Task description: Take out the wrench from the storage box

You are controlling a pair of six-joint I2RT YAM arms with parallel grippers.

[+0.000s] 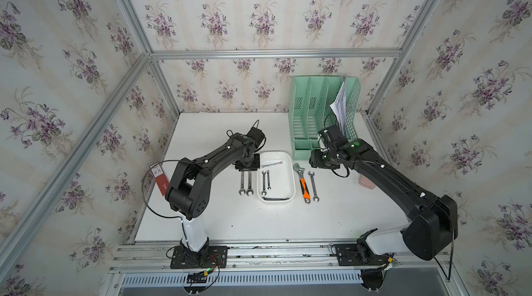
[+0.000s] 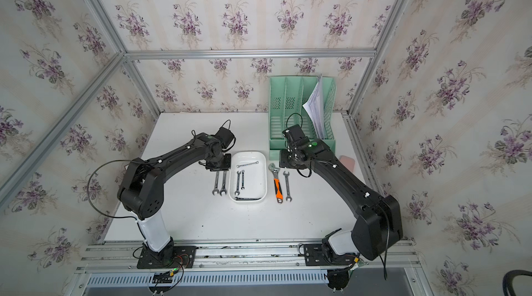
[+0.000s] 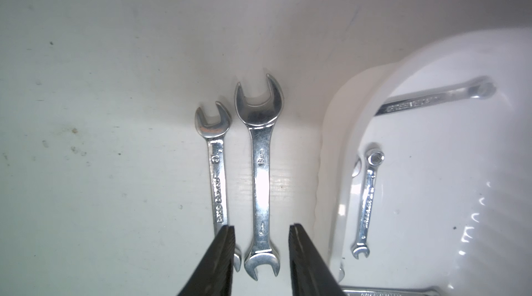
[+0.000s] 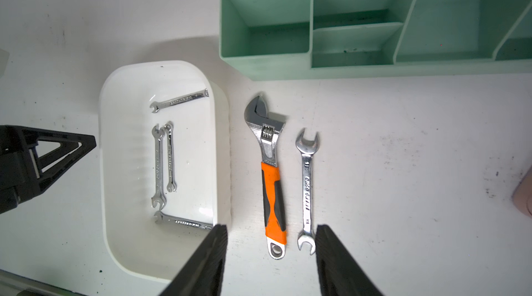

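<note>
A white storage box (image 4: 221,185) stands mid-table, with several small silver wrenches inside. Just left of it, two silver open-end wrenches lie side by side on the table: a larger one (image 3: 261,168) and a thinner one (image 3: 217,179). My left gripper is open above the larger wrench, its fingers apart and holding nothing. The lower part of the thinner wrench is partly hidden by a finger (image 3: 219,260). My right gripper hangs open and empty over the orange-handled adjustable wrench (image 4: 271,190) and another silver wrench (image 4: 307,196), right of the box.
A green file organizer (image 1: 302,146) with papers (image 1: 339,105) stands behind the right-hand tools. A red-and-white packet (image 1: 160,179) lies at the left table edge. The front of the table is clear.
</note>
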